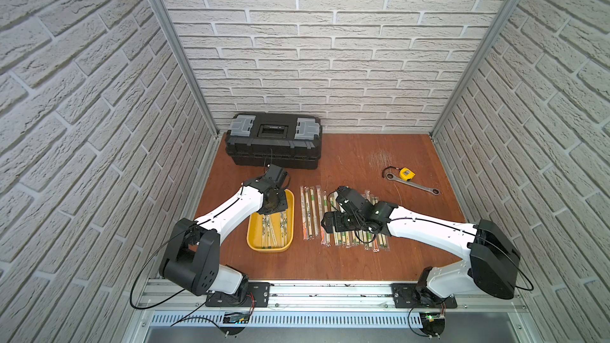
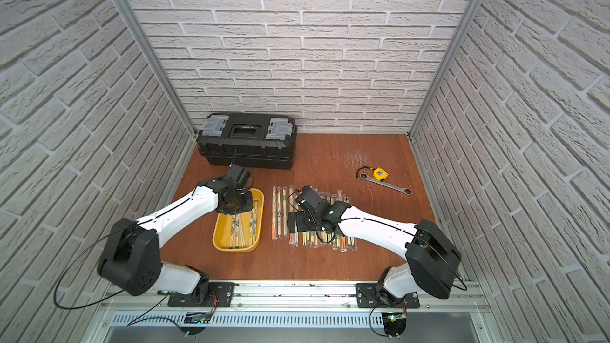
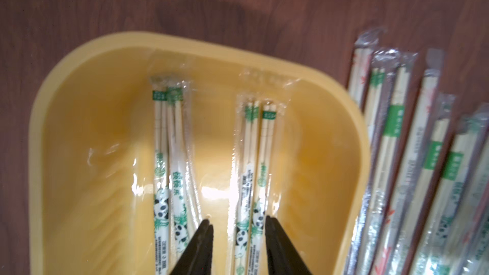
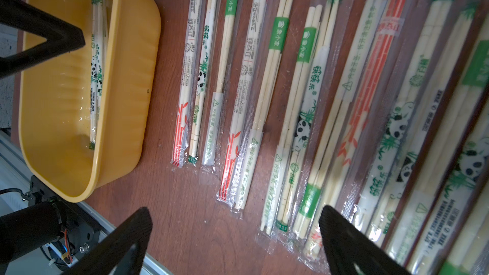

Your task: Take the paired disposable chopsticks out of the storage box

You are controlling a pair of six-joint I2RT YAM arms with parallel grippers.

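Several wrapped pairs of disposable chopsticks (image 3: 252, 183) lie lengthwise in the yellow storage box (image 3: 351, 137). In the left wrist view one group rests left of centre and another right of centre, with a bare strip between. My left gripper stands open above the box, its fingertips over the right-hand group and nothing held. Beside the box, a row of wrapped chopsticks (image 4: 305, 107) covers the table. Over that row my right gripper is open and empty, its fingers wide apart.
A black toolbox (image 1: 273, 146) stands behind the yellow box. At the back right lie a yellow tape measure (image 1: 406, 174) and a wrench (image 1: 413, 183). Bare table shows at the back centre and along the front edge.
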